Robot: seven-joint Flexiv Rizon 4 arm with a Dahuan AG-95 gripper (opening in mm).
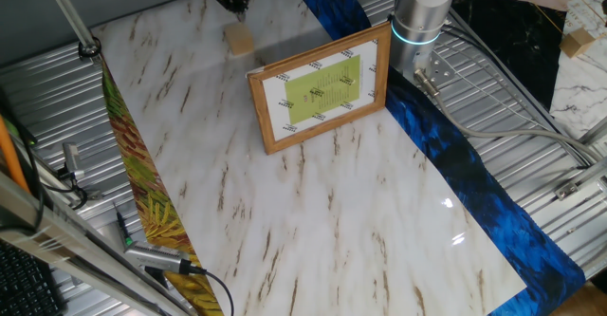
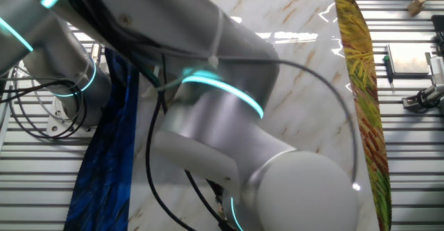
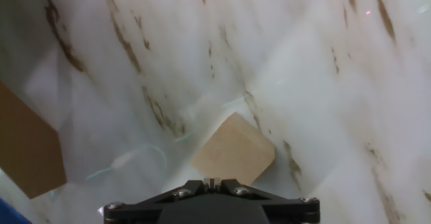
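Note:
A small pale wooden block (image 1: 239, 39) lies on the marble-patterned table near its far end. My gripper (image 1: 241, 18) is just above and behind it in exterior view 1. Seen from the wrist, the block (image 3: 236, 148) sits beyond the fingertips, its near edge partly covered by them. The gripper is shut, its two tips meeting with nothing visible between them. In exterior view 2 the arm hides both block and gripper.
A wooden picture frame (image 1: 322, 90) stands upright on the table, close to the block. Blue cloth (image 1: 446, 145) and yellow-red cloth (image 1: 142, 193) run along the table's sides. The table's near half is clear.

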